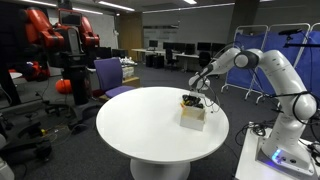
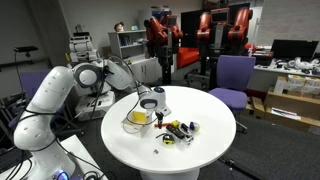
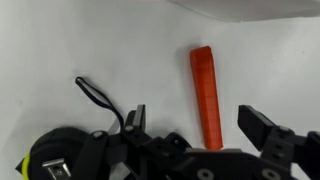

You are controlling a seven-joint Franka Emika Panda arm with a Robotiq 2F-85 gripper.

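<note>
In the wrist view an orange-red bar [image 3: 204, 90] lies lengthwise on the white table, between the two spread fingers of my gripper. The gripper is open and not touching the bar as far as I can see; the bar's lower end meets the gripper's body in the picture. From the second exterior view, the red bar [image 2: 163, 125] shows just under the gripper [image 2: 160, 115]. In the first exterior view the gripper is over the table, behind the cardboard box [image 1: 192, 118], which hides what is beneath it.
A black round object with a yellow-green edge [image 3: 58, 155] and a black loop sit left of the bar. Dark items [image 2: 180, 132] and a whitish-purple one [image 2: 194, 127] lie nearby. The box [image 2: 134, 127] holds something yellow [image 2: 139, 116]. Much of the table [image 1: 130, 120] is clear.
</note>
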